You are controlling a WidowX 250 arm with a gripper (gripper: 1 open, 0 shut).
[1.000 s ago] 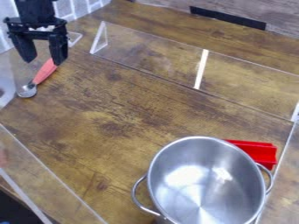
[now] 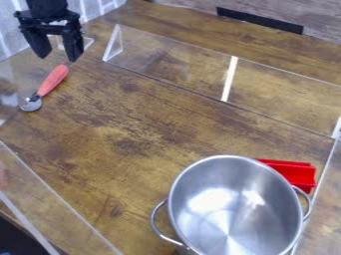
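My black gripper [image 2: 56,45] hangs at the top left, its fingers apart and nothing seen between them. Just below it lies a utensil with a red handle [image 2: 54,80] and a metal head [image 2: 32,103], on the wooden surface. A large steel pot [image 2: 234,204] with side handles stands at the bottom right. Behind it lies a red object [image 2: 290,172], partly hidden by the pot.
Clear plastic walls [image 2: 160,67] border the wooden work surface [image 2: 147,129] at the back and along the left. The middle of the surface is free.
The gripper has moved up, away from the red-handled utensil, uncovering more of its handle. The utensil and pot look unmoved.
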